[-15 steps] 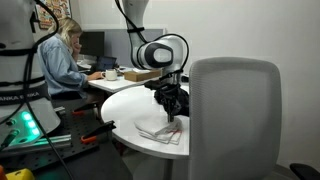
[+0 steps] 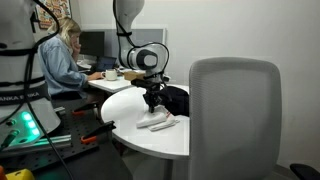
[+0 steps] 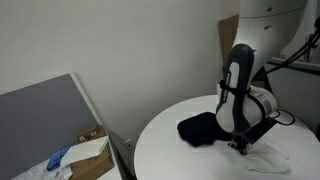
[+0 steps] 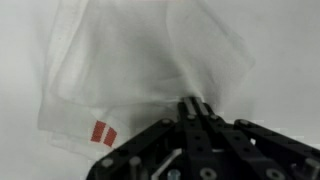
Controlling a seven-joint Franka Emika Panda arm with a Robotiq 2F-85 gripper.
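Observation:
A white cloth [image 4: 130, 55] lies partly folded over itself on the round white table, with a red-striped tag at one corner in the wrist view. My gripper is shut, its fingertips close together at the cloth, and creases run toward them. A thin pinch of fabric appears to be between the fingers. From the side, the gripper [image 3: 238, 148] is low over the far edge of the cloth [image 3: 268, 160]. The cloth [image 2: 157, 119] spreads in front of the gripper in the first exterior view.
A dark cloth [image 3: 200, 128] lies bunched on the table [image 3: 160, 160] beside the arm. A grey chair back [image 2: 235, 115] stands close to the table. Someone [image 2: 62, 62] sits at a desk behind. Bare tabletop surrounds the cloths.
My gripper has moved left and away from the chair in the first exterior view. The white cloth's shape has shifted, with part of it drawn along toward the gripper.

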